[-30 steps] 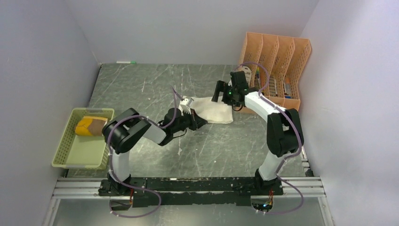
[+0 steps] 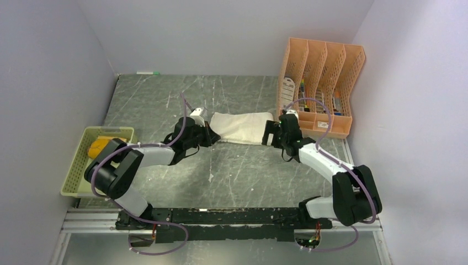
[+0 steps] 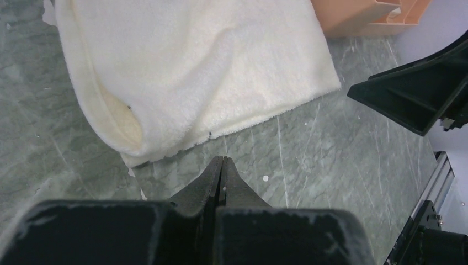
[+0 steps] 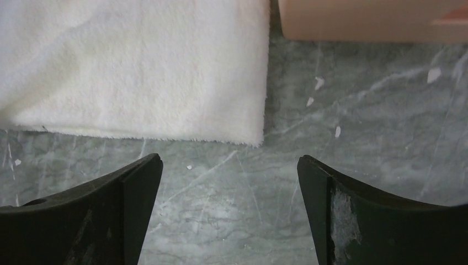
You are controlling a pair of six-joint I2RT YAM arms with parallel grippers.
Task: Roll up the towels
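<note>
A white towel [image 2: 242, 126] lies on the grey marbled table [image 2: 221, 176], its left end rumpled and folded over in the left wrist view. My left gripper [image 2: 213, 138] is at the towel's front-left corner; its fingertips [image 3: 219, 165] are together, with nothing visible between them, beside the towel edge. My right gripper [image 2: 271, 138] stands open at the towel's right end. In the right wrist view, the towel's corner [image 4: 248, 127] sits just beyond and between the open fingers, with nothing held.
An orange slotted organiser [image 2: 320, 61] stands back right, close to the towel. A green basket [image 2: 74, 176] with a yellow item [image 2: 100, 144] is at the left. The table's front middle is clear.
My left gripper has moved left and slightly back up the view. My right gripper has come down toward the front, uncovering more of the towel's right part.
</note>
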